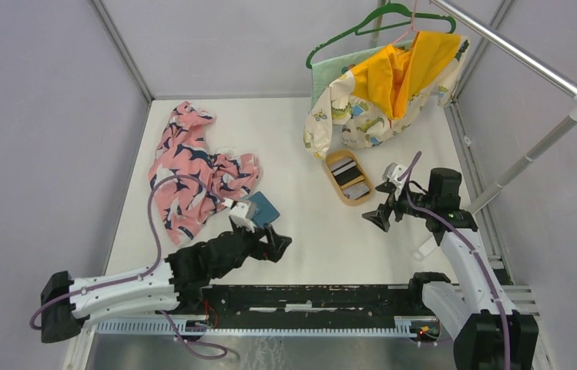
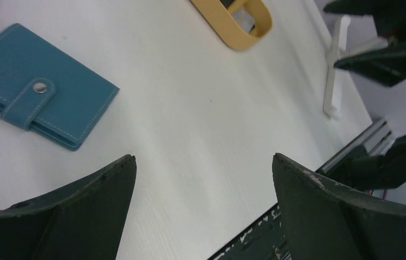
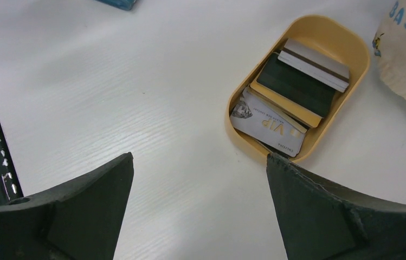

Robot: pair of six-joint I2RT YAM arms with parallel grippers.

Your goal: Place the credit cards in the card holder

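Note:
The blue card holder [image 2: 43, 86] lies closed on the table in the left wrist view, its strap fastened with a metal snap. Several cards [image 3: 295, 89] rest in a yellow oval tray [image 3: 234, 132]: a silver VIP card [image 3: 268, 123], a dark-and-gold one [image 3: 292, 89] and a white one [image 3: 314, 67] show on top. My left gripper [image 1: 281, 247] is open just front-right of the holder, nothing between its fingers. Open and empty too, my right gripper [image 1: 377, 206] hangs over the table to the right of the tray.
A pink patterned cloth [image 1: 185, 166] lies rumpled at the left, behind the holder. Clothes [image 1: 393, 85] on a green hanger [image 1: 347, 32] drape down close behind the tray. Bare table [image 1: 316, 239] stretches between the arms.

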